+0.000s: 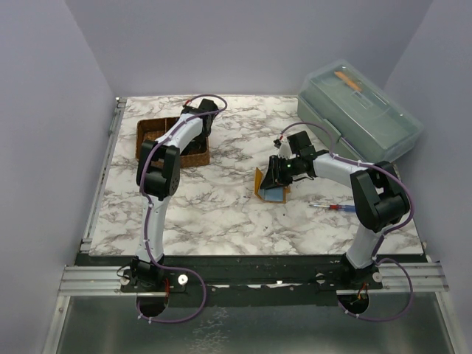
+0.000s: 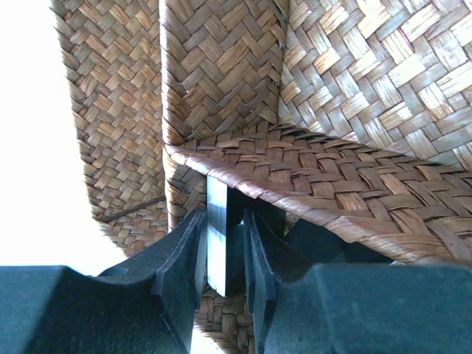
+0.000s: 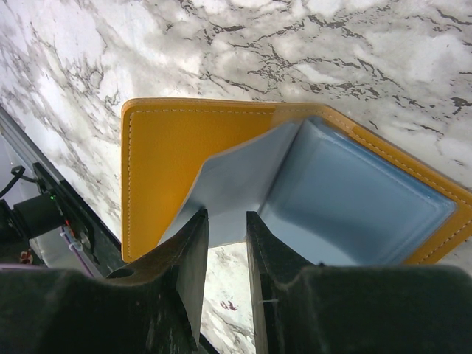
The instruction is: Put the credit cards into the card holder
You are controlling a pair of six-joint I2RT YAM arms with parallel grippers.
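The tan card holder [image 1: 285, 195] stands folded open on the marble table, its clear pocket sleeves [image 3: 354, 195] visible in the right wrist view. My right gripper is over the holder, fingers apart, with a translucent sleeve flap [image 3: 236, 181] showing between and behind them. At the far left, my left gripper reaches into a compartment of the woven basket [image 1: 193, 161], its fingers spread. A thin card-like object [image 2: 217, 240], pale on one side and dark on the other, stands between those fingers; a gap shows on its right.
The basket's woven divider [image 2: 317, 177] crosses just above the left fingers. A screwdriver-like tool [image 1: 343, 208] lies right of the holder, and a large lidded box [image 1: 354, 110] stands at the back right.
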